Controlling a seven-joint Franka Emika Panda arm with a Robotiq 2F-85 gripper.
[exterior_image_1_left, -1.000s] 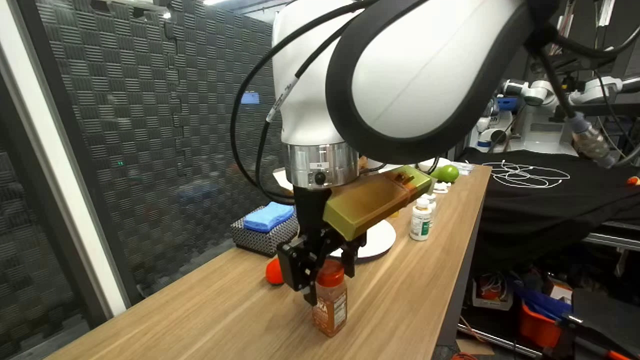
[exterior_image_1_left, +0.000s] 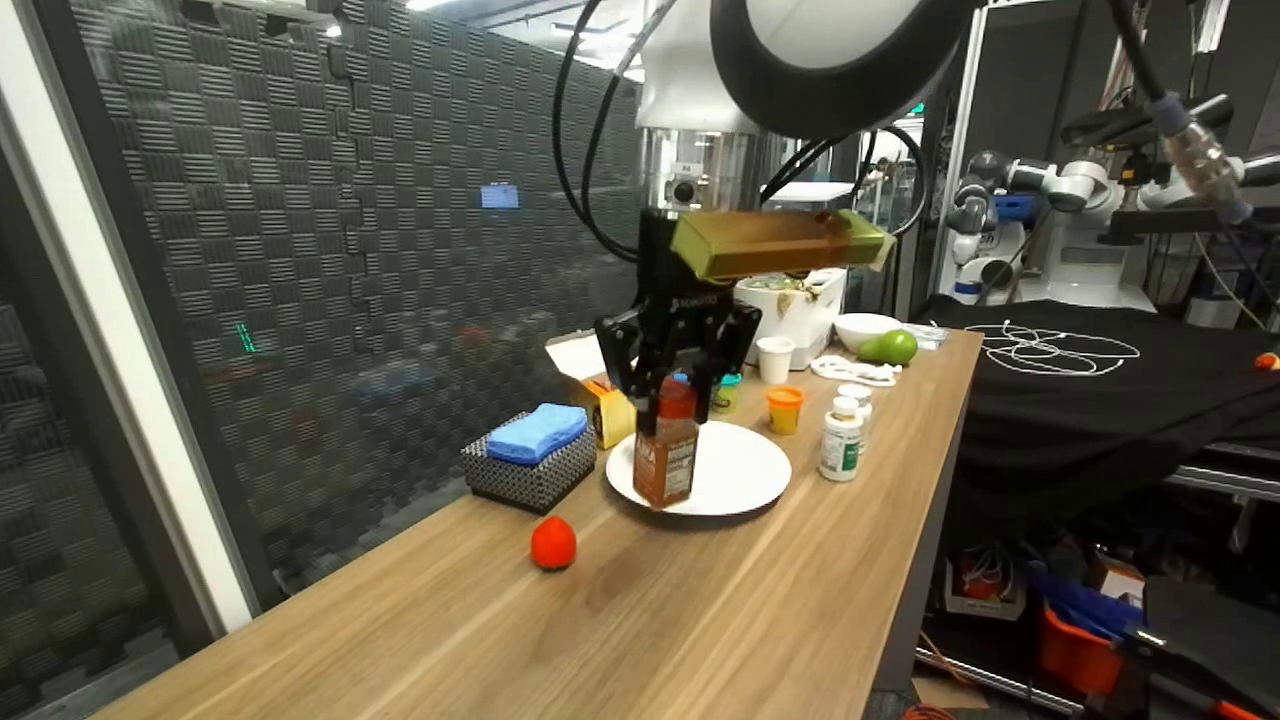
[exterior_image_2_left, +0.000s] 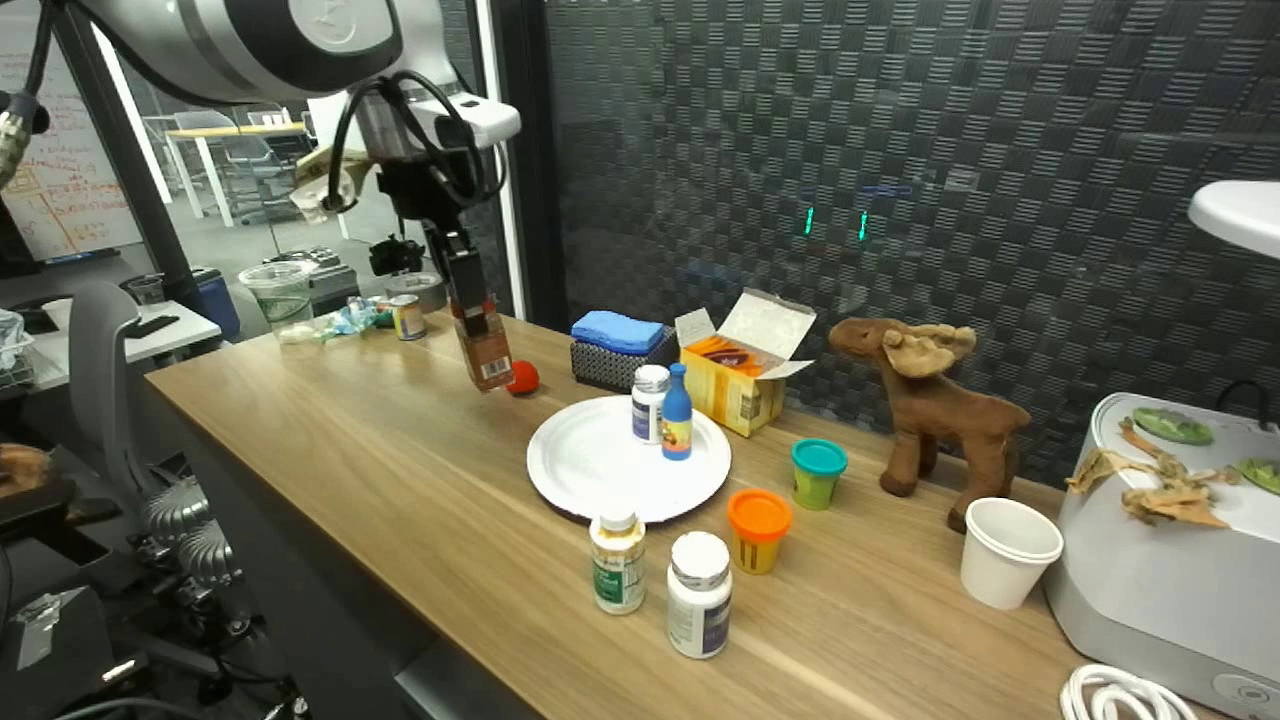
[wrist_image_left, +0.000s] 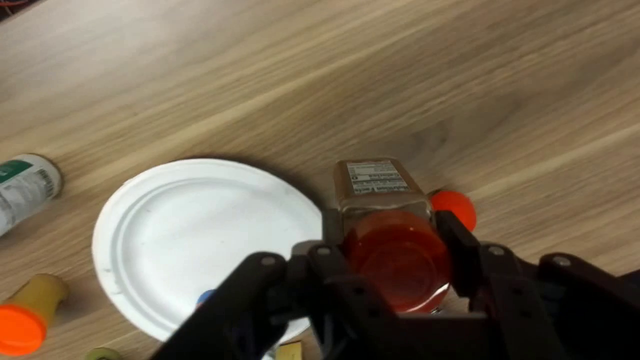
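A spice bottle (exterior_image_1_left: 666, 463) with a red cap and a brown, printed body hangs from my gripper (exterior_image_1_left: 675, 406), which is shut around its cap end. In the second exterior view the bottle (exterior_image_2_left: 487, 354) is held above the table, slightly tilted, short of the white plate (exterior_image_2_left: 564, 474). The wrist view looks down on the red cap (wrist_image_left: 399, 261) between the fingers, with the bottle's label beyond it and the plate (wrist_image_left: 210, 198) to the left. On the plate stand a blue bottle (exterior_image_2_left: 677, 420) and a white pill bottle (exterior_image_2_left: 648, 402).
A red ball-like object (exterior_image_1_left: 553, 544) lies near the plate. Around it are a dark box with a blue cloth (exterior_image_2_left: 618, 332), an open yellow box (exterior_image_2_left: 732, 390), play-dough tubs (exterior_image_2_left: 758, 528), pill bottles (exterior_image_2_left: 618, 562) and a plush moose (exterior_image_2_left: 936, 408). The near table stretch is clear.
The bottle has risen off the table in my gripper and moved farther back toward the plate. Before, it was low over the table's front part.
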